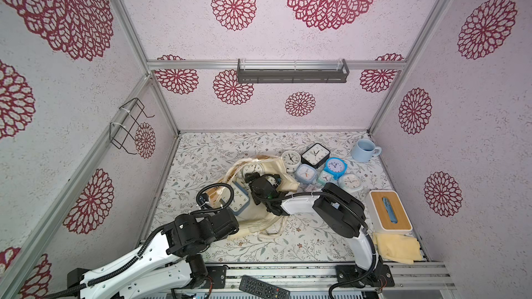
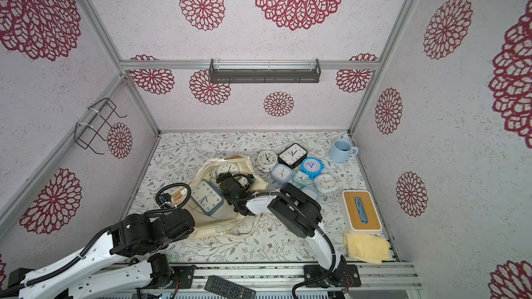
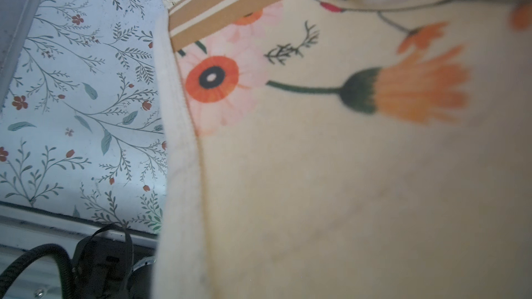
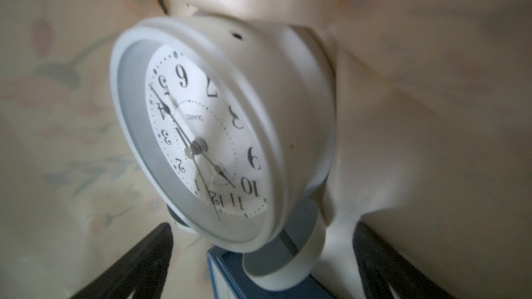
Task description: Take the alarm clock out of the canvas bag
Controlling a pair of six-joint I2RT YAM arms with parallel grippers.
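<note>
The canvas bag [image 1: 266, 226] lies open on the table at centre left. A white round alarm clock [image 4: 219, 127] is inside it, its dial upside down in the right wrist view. My right gripper reaches into the bag with its fingers [image 4: 138, 263] wide apart, below the round clock and not gripping it. Under it shows one of the clock's own bells. A blue-framed square clock [image 1: 238, 199] also lies in the bag. My left arm [image 1: 202, 229] is at the bag's left side; its fingertips are hidden, and flowered fabric [image 3: 354, 188] fills most of its wrist view.
Several clocks, including a black square one [image 1: 316, 155] and a blue one [image 1: 335, 166], crowd the table right of the bag. Beyond them are a mug [image 1: 364, 150], a tray [image 1: 374, 210] and a yellow cloth [image 1: 398, 248]. Clear table lies behind the bag.
</note>
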